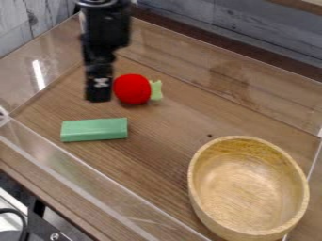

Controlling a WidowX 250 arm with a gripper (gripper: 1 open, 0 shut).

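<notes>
My black gripper (98, 73) is blurred at the upper left, open, its fingers pointing down over the table, left of a red round object (132, 88) with a pale green piece at its right side. A green block (94, 129) lies flat below it. A large yellow bowl (248, 185) stands at the lower right.
The wooden table (220, 75) is clear in the middle and upper right. A dark cable (10, 226) shows at the bottom left, off the table edge.
</notes>
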